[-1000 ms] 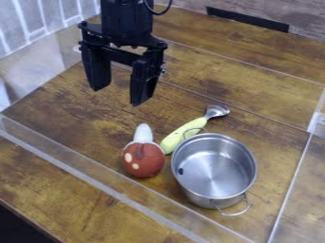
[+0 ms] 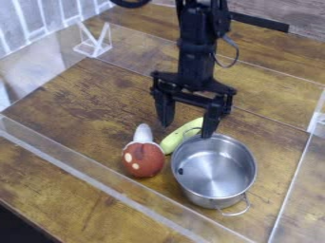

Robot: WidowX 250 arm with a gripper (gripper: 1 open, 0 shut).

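Observation:
My black gripper (image 2: 191, 106) is open, its two fingers pointing down above a pale green-handled utensil (image 2: 180, 137), whose far end is hidden behind the gripper. A steel pot (image 2: 215, 173) with a wire handle sits at the lower right. To its left lies a red mushroom-like toy (image 2: 143, 161) with pale spots and a white stem.
The wooden table (image 2: 64, 104) is mostly clear at the left and at the back right. A clear plastic bracket (image 2: 95, 38) stands at the upper left. Clear walls or panels run along the left, front and right.
My gripper has moved right and lower, from above the table left of the utensil to over the utensil's far end. The objects on the table have stayed in place.

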